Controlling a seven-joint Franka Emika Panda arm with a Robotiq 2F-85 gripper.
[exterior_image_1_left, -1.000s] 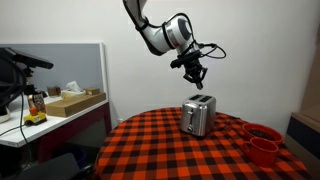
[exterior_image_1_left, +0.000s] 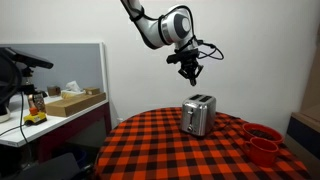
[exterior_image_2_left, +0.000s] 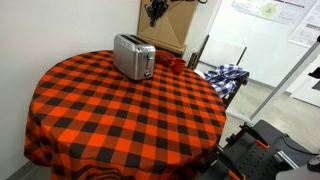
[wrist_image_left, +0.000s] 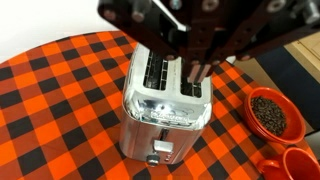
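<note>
A silver two-slot toaster (exterior_image_1_left: 198, 117) stands upright on a round table with a red-and-black checked cloth (exterior_image_1_left: 150, 150). In the wrist view the toaster (wrist_image_left: 158, 112) fills the middle, with its lever and knob on the near end. My gripper (exterior_image_1_left: 194, 82) hangs just above the toaster's top, apart from it. The wrist view shows its fingers (wrist_image_left: 195, 72) together over the slots, and no object shows between them. Both slots look dark; nothing sticks out of them.
Right of the toaster sit a red bowl (wrist_image_left: 275, 114) of dark beans or pellets and a red mug (wrist_image_left: 291, 165). A side table with boxes (exterior_image_1_left: 75, 103) stands at the left. The cloth's front and left areas are clear.
The arm has shifted slightly over the last second, and the gripper now hangs a touch higher and farther left above the toaster. The toaster and red dishes have not moved.
</note>
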